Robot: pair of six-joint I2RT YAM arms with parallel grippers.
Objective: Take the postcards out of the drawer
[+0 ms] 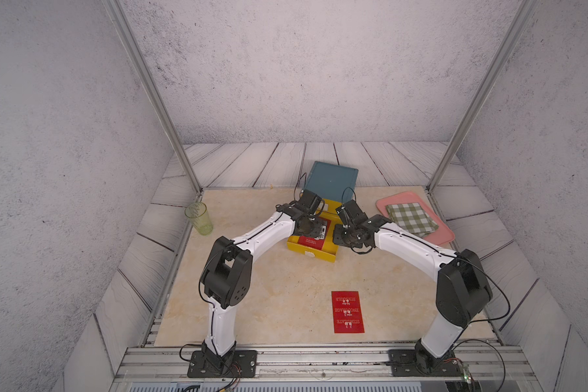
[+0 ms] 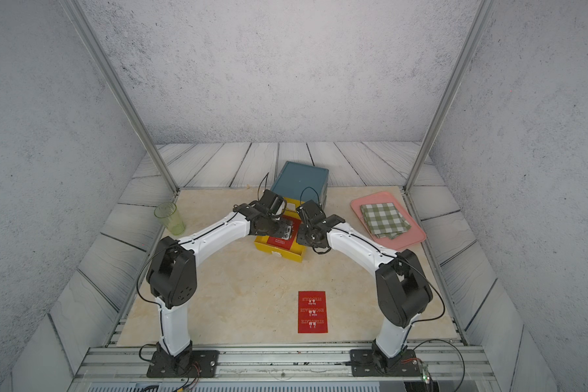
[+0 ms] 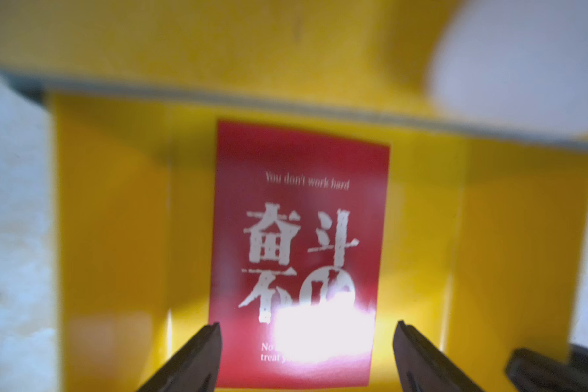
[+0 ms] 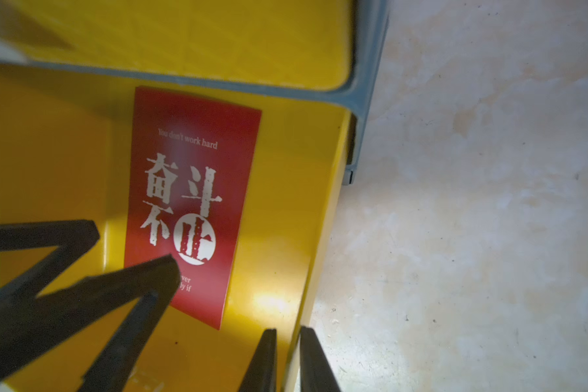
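Note:
In the open yellow drawer (image 4: 281, 196) of the blue cabinet (image 1: 330, 177) lies a red postcard (image 3: 300, 254) with white Chinese characters. My left gripper is over that card, its fingers spread apart with nothing held between them. My right gripper is at the drawer's right wall, its two fingertips either side of the rim; whether they touch it I cannot tell. Another red postcard (image 1: 347, 311) lies flat on the table in front of the drawer.
A green glass (image 1: 199, 219) stands at the back left. A pink tray (image 1: 444, 232) with a checked cloth (image 1: 411, 219) is at the back right. The front of the table is clear apart from the loose postcard.

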